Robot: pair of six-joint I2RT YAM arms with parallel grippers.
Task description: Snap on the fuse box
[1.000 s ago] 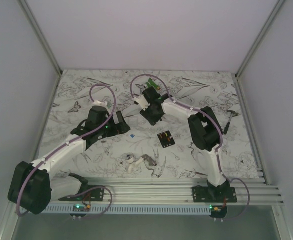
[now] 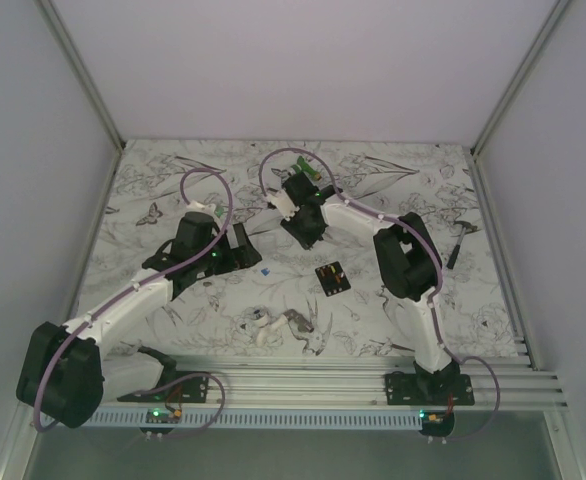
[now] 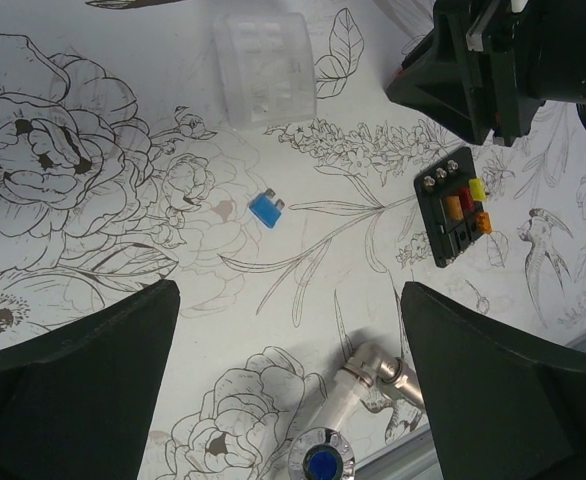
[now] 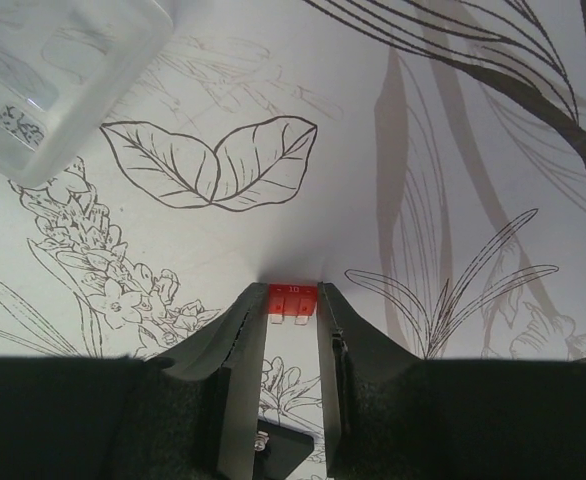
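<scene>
A small red fuse (image 4: 292, 300) sits between the fingertips of my right gripper, which is low over the table; whether it grips firmly I cannot tell. The black fuse box (image 2: 332, 278) lies below and right of that gripper in the top view, holding several coloured fuses, also seen in the left wrist view (image 3: 435, 215). A loose blue fuse (image 3: 265, 208) lies on the table. My left gripper stands open over the table, left of the fuse box, nothing between its fingers.
A clear plastic container (image 3: 268, 70) lies beside the right gripper. A metal and plastic fitting (image 3: 373, 370) lies near the front edge. A hammer (image 2: 461, 240) is at the far right. The table around the fuse box is mostly clear.
The right arm has shifted very slightly in the top view. The left arm has not visibly moved.
</scene>
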